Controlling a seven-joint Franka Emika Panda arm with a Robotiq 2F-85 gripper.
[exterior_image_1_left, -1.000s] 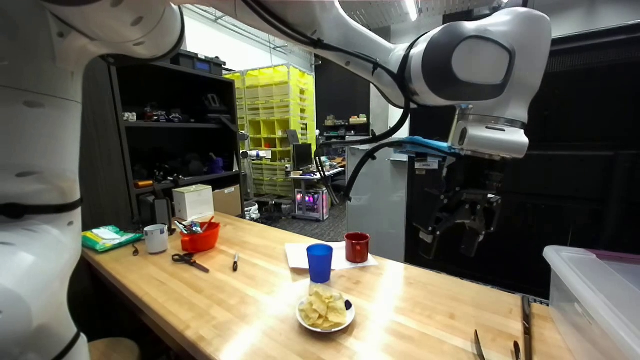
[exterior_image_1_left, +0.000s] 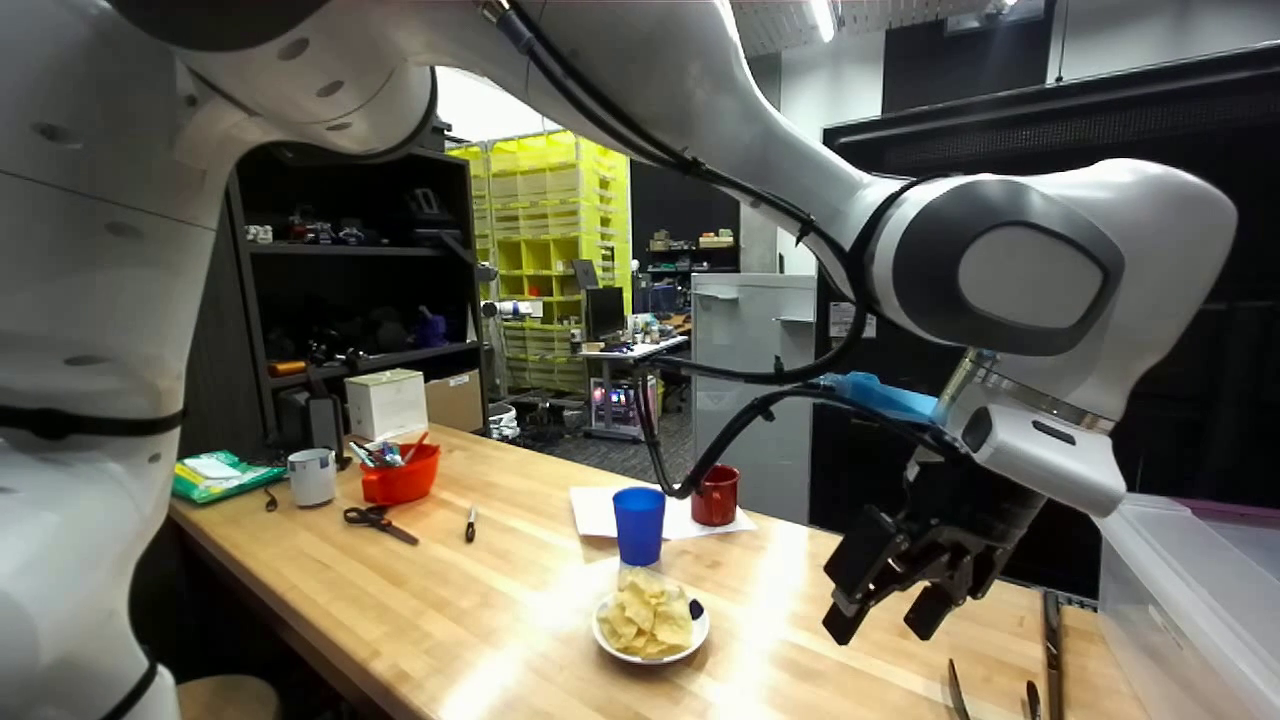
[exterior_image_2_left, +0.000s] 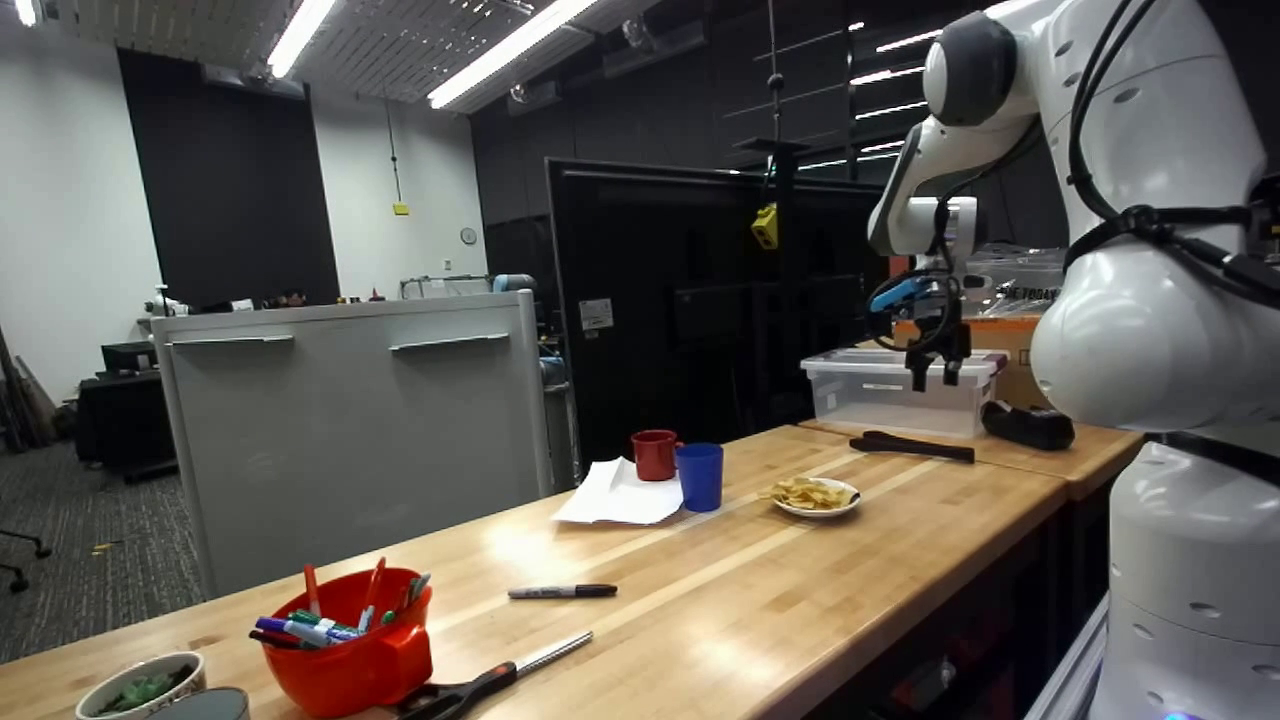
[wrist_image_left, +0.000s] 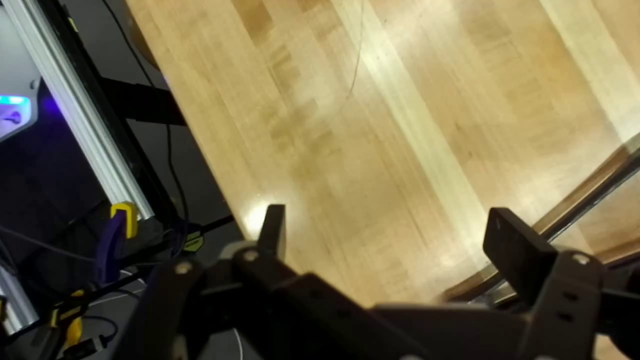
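Observation:
My gripper (exterior_image_1_left: 884, 624) hangs above the table at the right, tilted, its two fingers spread with nothing between them. From the wrist, the open gripper looks down on bare wood near the table edge. Exterior view 2 has the gripper (exterior_image_2_left: 935, 378) in front of the clear bin. Well to its left stands a white plate of chips (exterior_image_1_left: 648, 614) with a small dark item at its rim. Behind the plate are a blue cup (exterior_image_1_left: 639, 526) and a red mug (exterior_image_1_left: 715, 496), the mug on white paper (exterior_image_1_left: 594, 510).
A clear plastic bin (exterior_image_1_left: 1182, 600) borders the right end, with dark long utensils (exterior_image_1_left: 1053, 654) beside it. Toward the other end are a red pen container (exterior_image_1_left: 402, 480), scissors (exterior_image_1_left: 379, 523), a marker (exterior_image_2_left: 561, 590) and a grey mug (exterior_image_1_left: 313, 478). The table's front edge left of the plate is clear.
The arm has come down and to the right in exterior view 1, and the gripper has tilted. It stays open. The plate, cup and mug have not moved.

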